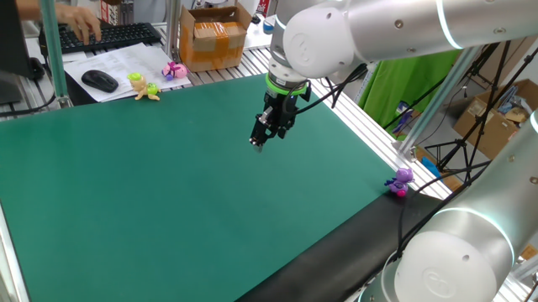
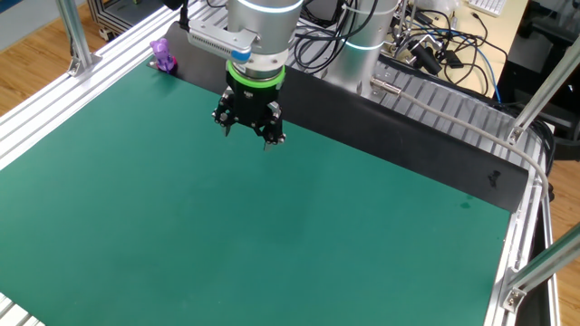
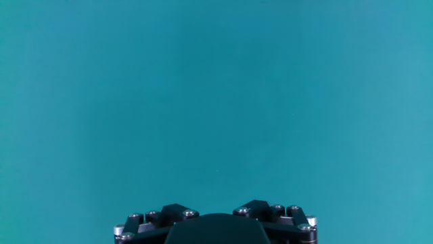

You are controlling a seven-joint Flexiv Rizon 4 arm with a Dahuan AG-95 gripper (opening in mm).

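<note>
My gripper hangs above the green mat, its two fingers spread apart with only empty space between them. From the side, the gripper points down over the mat's far right part. The wrist view shows bare mat below, with the black finger linkages wide apart at the bottom edge; the fingertips are out of that view. At the mat's corner stands a purple toy figure, well away from the gripper. Two more toys, one yellow-green and one pink, are at the mat's far edge.
A black mouse, papers, a keyboard and a cardboard box lie beyond the far edge, where a person's hand rests. A black strip runs along the robot's base side. The mat's whole middle is clear.
</note>
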